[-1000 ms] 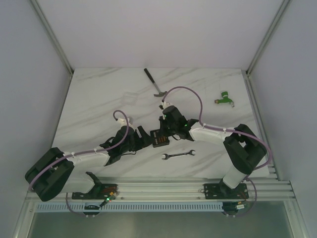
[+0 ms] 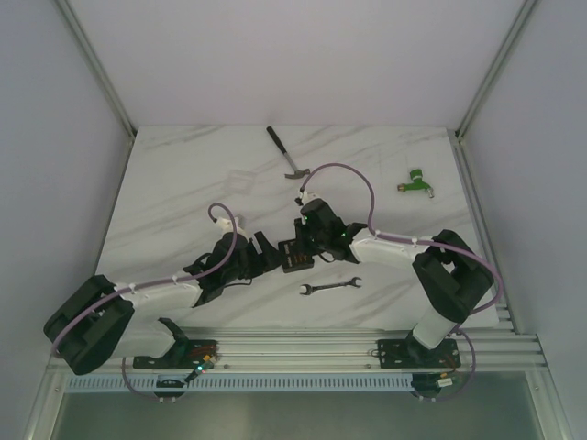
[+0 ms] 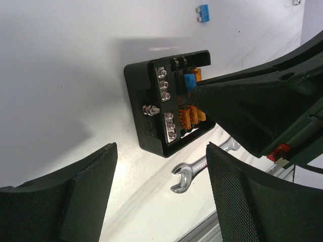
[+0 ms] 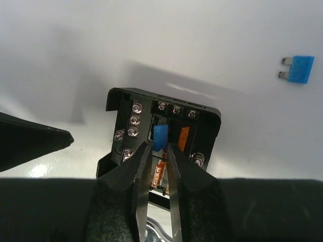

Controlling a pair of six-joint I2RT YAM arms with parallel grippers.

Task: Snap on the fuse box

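The black fuse box (image 2: 295, 260) lies on the white table, showing terminal screws and orange fuses in both wrist views. In the right wrist view my right gripper is over the box, fingertips close together at a blue fuse (image 4: 160, 137); whether they grip it is unclear. My left gripper stands open left of the box, nothing between its fingers in the left wrist view. A second blue fuse (image 4: 300, 69) lies loose on the table beside the box.
A wrench (image 2: 330, 286) lies in front of the box. A hammer (image 2: 286, 156) lies at the back, a green valve (image 2: 415, 183) at the right, and a clear tray (image 2: 240, 181) back left. The table's left part is otherwise clear.
Both arms are almost still; the top view shows only very slight shifts of the grippers.
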